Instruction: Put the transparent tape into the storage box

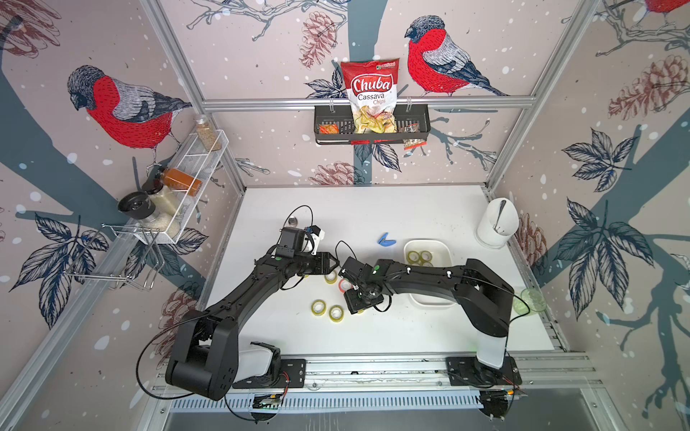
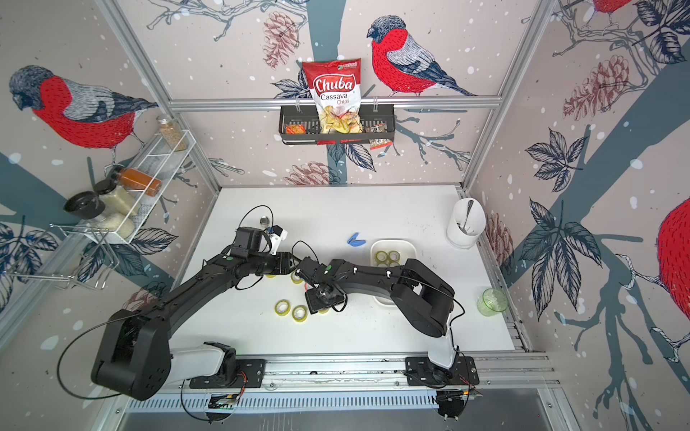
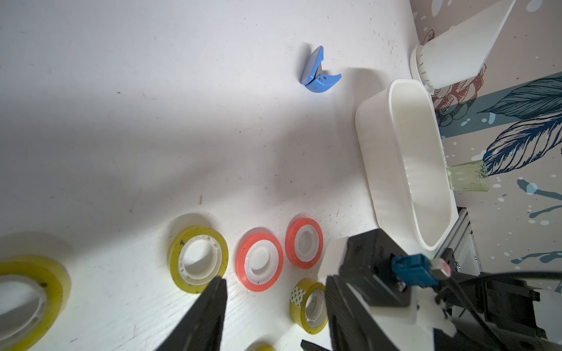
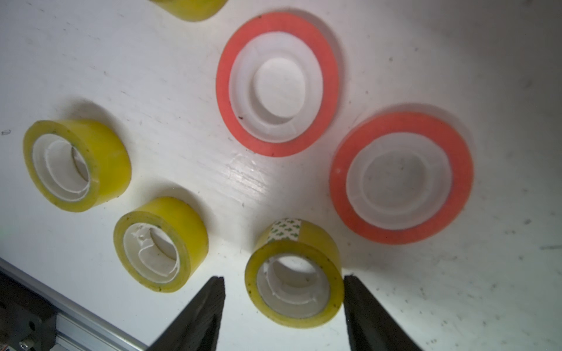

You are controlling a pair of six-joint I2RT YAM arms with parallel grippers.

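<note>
Rolls of yellow transparent tape [image 1: 318, 307] and red-rimmed rolls [image 3: 258, 262] lie on the white table. The storage box [image 2: 393, 244], white, stands at the right with several rolls inside. My right gripper is open and low over a yellow roll [image 4: 319, 313], which sits between its fingertips, close to the right finger. My left gripper hovers left of the right one, its fingers apart with nothing held; yellow and red rolls show beyond it in the left wrist view.
A blue clip-like object [image 1: 386, 239] lies behind the rolls. A white holder [image 1: 496, 222] stands at the back right, a green glass [image 2: 491, 301] at the right edge. The back of the table is mostly clear.
</note>
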